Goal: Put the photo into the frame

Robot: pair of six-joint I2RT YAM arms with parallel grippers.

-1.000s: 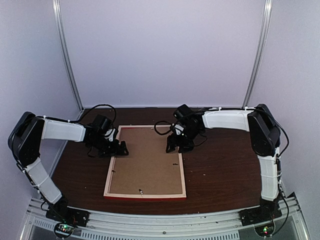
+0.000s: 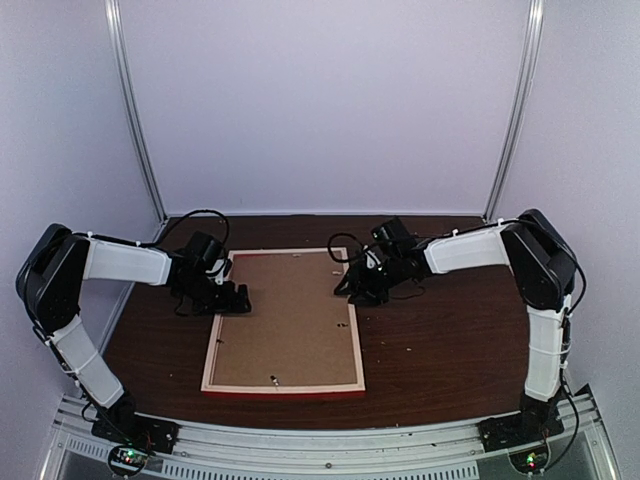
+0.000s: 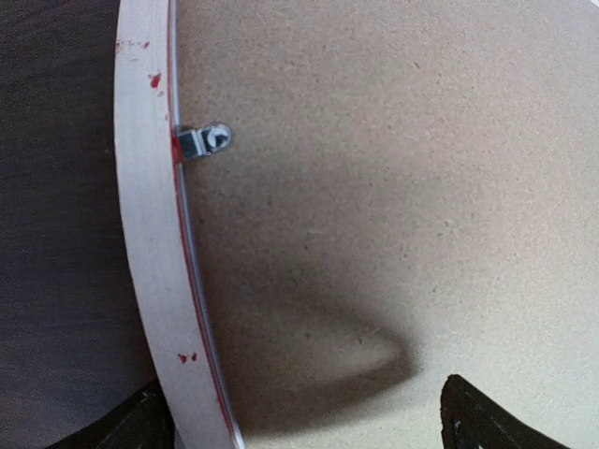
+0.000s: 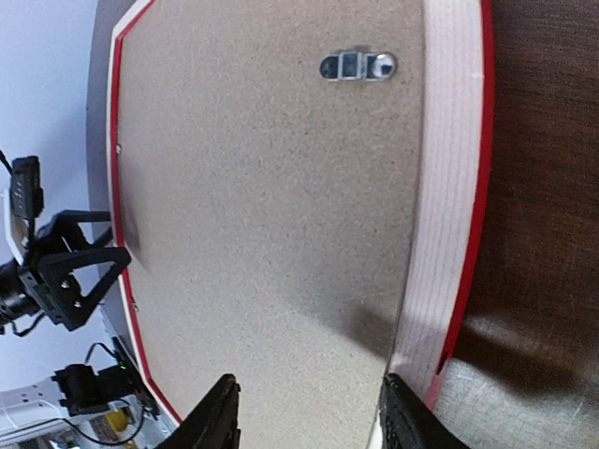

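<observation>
The wooden picture frame (image 2: 357, 355), pale with red sides, lies on the dark table with its brown backing board (image 2: 290, 340) inside it. No separate photo shows. My left gripper stands open over the frame's left side, one finger (image 3: 140, 426) by the outer edge and the other above the board. At the opposite side my right gripper is part open above the board, its right finger (image 4: 402, 412) close to the inner edge of the rail. Nothing is held in either one. A metal clip (image 3: 206, 140) sits at the left rail.
Another clip (image 4: 358, 66) lies on the board near the right rail, and a small clip (image 2: 275, 380) shows at the front rail. Bare dark table (image 2: 450, 350) stretches to the right of the frame.
The frame has slid slightly to the left. My right gripper and wrist have turned, its forearm shifting outward, while the left arm has barely moved.
</observation>
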